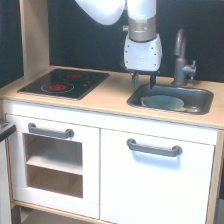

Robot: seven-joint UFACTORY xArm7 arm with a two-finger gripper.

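My white gripper [144, 79] hangs at the back left of the sink, its dark fingers pointing down. They stand apart, and nothing shows between them. Inside the dark sink [205, 100] lies a grey-green round dish [163, 102], to the right of and below the fingertips in the view. Whether it is a plate or a shallow bowl is hard to tell.
A grey faucet [180, 62] rises behind the sink. The black stove top [64, 83] with reddish burner rings is on the left of the wooden counter [104, 97]. Below are a cabinet with open shelves [54, 155] and a white door [150, 183].
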